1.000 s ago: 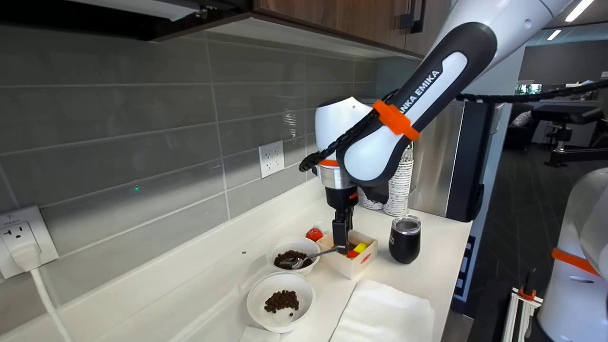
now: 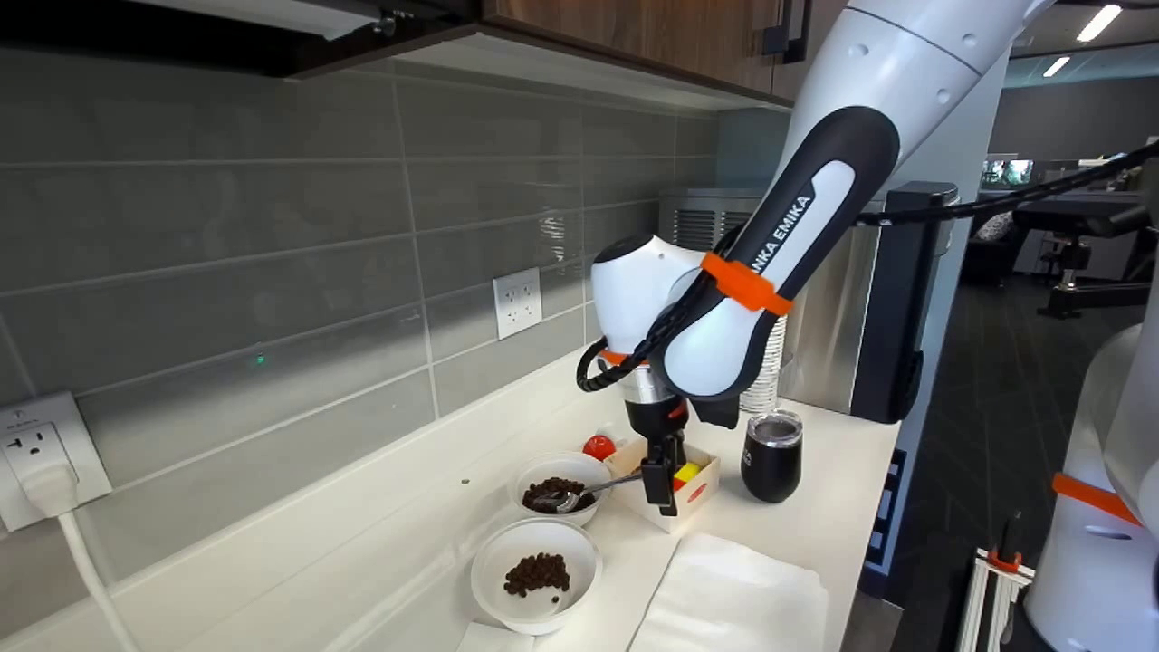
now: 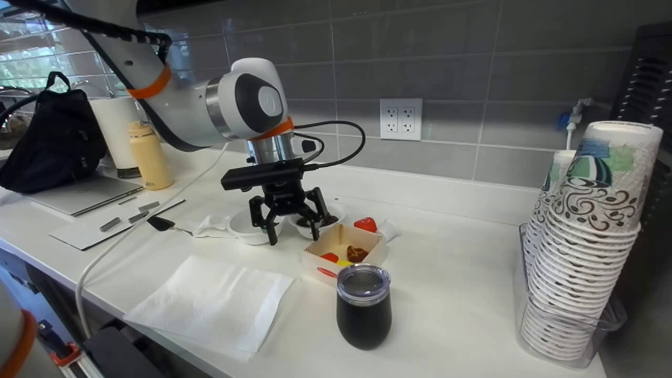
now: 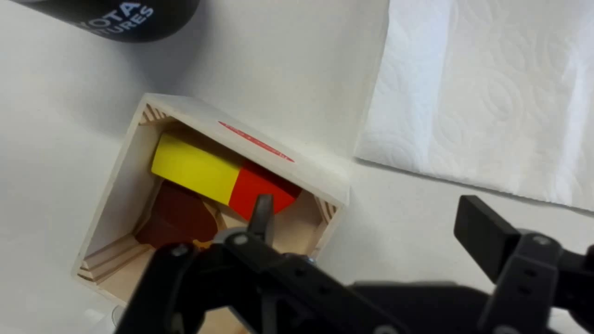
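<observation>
My gripper (image 3: 293,234) is open and empty, its fingers pointing down beside the light wooden box (image 3: 308,258). In the wrist view one finger (image 4: 262,214) overlaps the box's edge, while the other (image 4: 483,236) is over bare counter. Inside the box lie a yellow-and-red block (image 4: 197,170) and a dark brown piece (image 4: 184,214); the arm hides part of its interior. Two white bowls hold dark brown bits: the near bowl (image 2: 491,608) and the far bowl (image 2: 526,478), where a spoon (image 2: 598,490) rests with its handle reaching toward the gripper.
A black tumbler (image 3: 364,321) stands close to the box. White paper towel (image 3: 214,302) covers the counter's front, and stacked paper cups (image 3: 576,277) fill the right end. Behind the box sit a red item (image 3: 365,224) and a small white cup (image 3: 390,230). Counter between tumbler and stack is clear.
In exterior view 1 my gripper is lower and slightly farther right, with the wrist more tilted. The box, bowls, spoon and tumbler look unmoved.
</observation>
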